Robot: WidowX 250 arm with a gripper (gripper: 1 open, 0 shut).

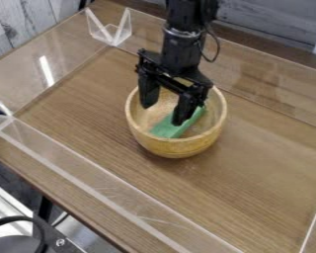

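Note:
A tan round bowl [141, 138] stands near the middle of the table, with a green oblong object [178, 125] lying inside it. My black gripper [172, 99] hangs over the bowl, its black fingers spread open above and around the green object's back part, nothing clearly held between them.
A clear, faceted piece [111, 25] stands at the back left. The wooden table [253, 198] is bare to the right and in front. A dark cable shows at the lower left edge.

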